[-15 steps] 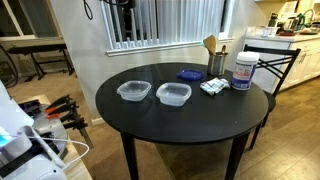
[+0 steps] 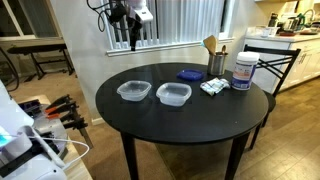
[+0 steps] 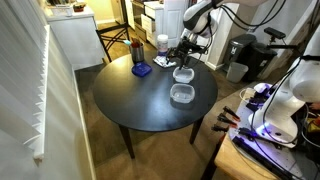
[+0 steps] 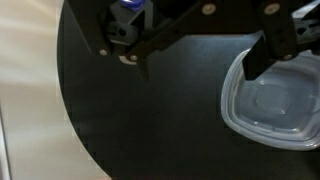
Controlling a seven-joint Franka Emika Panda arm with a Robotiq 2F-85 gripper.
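My gripper (image 2: 132, 42) hangs in the air above the back left of the black round table, apart from everything on it. In the wrist view, the open gripper has its dark fingers wide apart, only table surface showing between them. One clear plastic container (image 2: 134, 91) sits at the table's left; a second clear container (image 2: 173, 94) is just to its right. Both look empty. Part of one clear container (image 4: 275, 100) shows at the right of the wrist view, beneath the right finger.
On the table (image 2: 190, 123) are a blue plate-like item (image 2: 190, 75), a folded cloth (image 2: 214, 87), a utensil holder (image 2: 217, 64) and a large white tub (image 2: 244, 71) with a blue label. The table's front is clear. A black chair (image 2: 277, 67) stands behind.
In exterior view 1, my gripper has come lower and slightly to the right, more of the arm now showing at the top. The containers and other table items have not moved.
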